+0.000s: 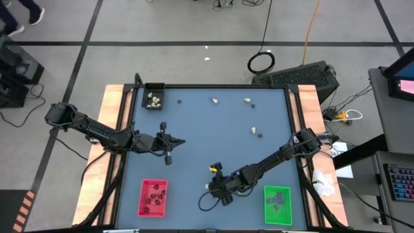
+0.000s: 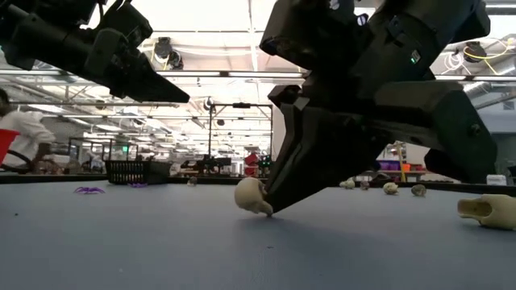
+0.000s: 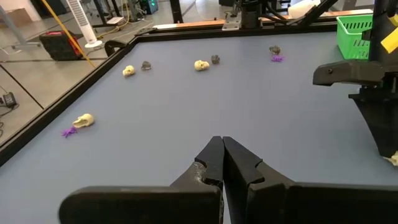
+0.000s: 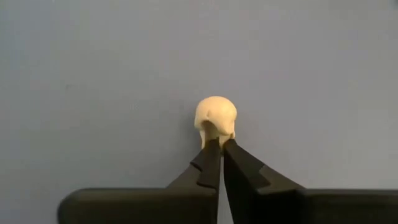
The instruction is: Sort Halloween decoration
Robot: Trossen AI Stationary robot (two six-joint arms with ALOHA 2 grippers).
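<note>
A cream skull (image 4: 216, 115) rests on the blue-grey mat, at the tips of my right gripper. That gripper is shut with the skull's edge pinched between its fingertips. From the low view the same skull (image 2: 251, 196) lies against the fingertip at mat level. My left gripper is shut and empty above the mat at left. Other skulls (image 3: 202, 65) lie beside dark grey pieces (image 3: 215, 59); another skull (image 3: 84, 120) sits against a purple spider (image 3: 69, 132).
The black basket (image 1: 147, 101) at back left holds skulls. A red basket (image 1: 142, 210) at front left holds dark pieces, and a green basket (image 1: 268, 220) at front right holds purple ones. The middle of the mat is clear.
</note>
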